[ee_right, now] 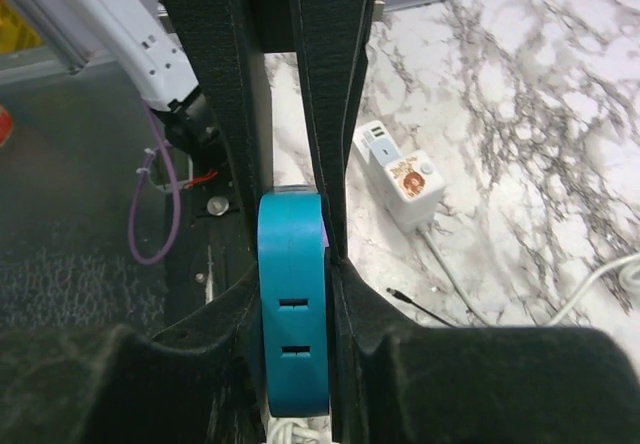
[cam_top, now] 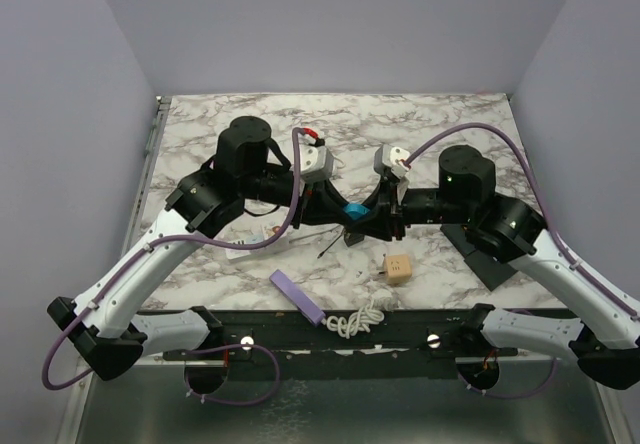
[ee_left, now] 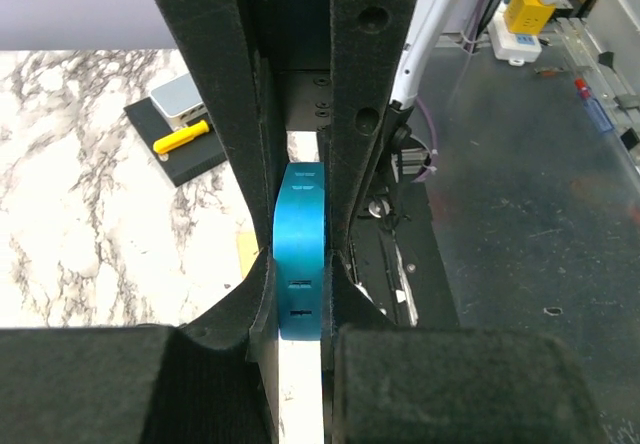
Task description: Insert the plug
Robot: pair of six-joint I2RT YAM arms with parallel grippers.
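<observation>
A bright blue plug piece (cam_top: 357,211) with small slots hangs above the table where my two grippers meet. My left gripper is shut on it; in the left wrist view the piece (ee_left: 299,224) stands upright between the fingers. My right gripper has its fingers on both sides of the same piece (ee_right: 293,304). How firmly they touch it cannot be made out. In the top view both grippers hide most of the piece. On the marble table, left of centre, lies a white power strip (ee_right: 410,189) with a flower sticker.
A beige block (cam_top: 397,269), a purple bar (cam_top: 297,297) and a coiled white cable (cam_top: 355,319) lie near the front edge. Dark pads (cam_top: 490,269) are at the right. Clear marble stretches behind the arms.
</observation>
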